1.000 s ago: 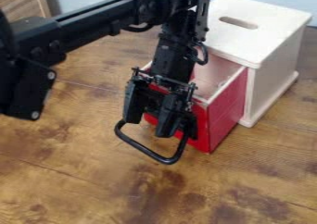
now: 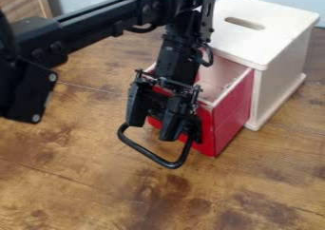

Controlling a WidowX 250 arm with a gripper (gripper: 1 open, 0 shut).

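A red-fronted drawer (image 2: 219, 124) with a pale interior juts out from a white wooden cabinet (image 2: 273, 44). My black gripper (image 2: 165, 122) hangs over the drawer's front, pointing down beside a curved black handle loop at the drawer's lower left. The fingers are dark against dark, so I cannot make out whether they are shut on the handle or apart.
The wooden floor (image 2: 89, 177) is clear in front and to the left. A wooden panel stands at the upper left edge, partly behind my arm.
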